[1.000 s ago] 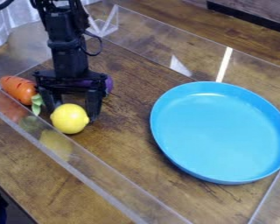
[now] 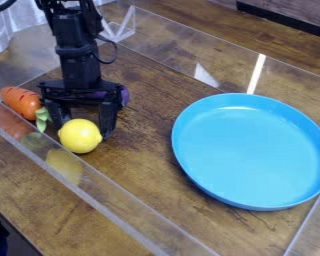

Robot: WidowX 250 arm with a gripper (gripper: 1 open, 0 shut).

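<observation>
The black gripper [image 2: 80, 110] reaches down from the top left, its fingers low over a yellow ball-shaped object [image 2: 80, 136], perhaps a lemon. An orange carrot [image 2: 21, 101] with a green top lies left of the gripper. A purple object [image 2: 121, 98] is partly hidden behind it. Whether the fingers are open or shut, and whether they touch the yellow object, is unclear.
A large blue plate [image 2: 248, 152] fills the right side of the wooden surface [image 2: 156, 220]. Clear plastic walls run diagonally along the lower left and upper right. The middle back is free.
</observation>
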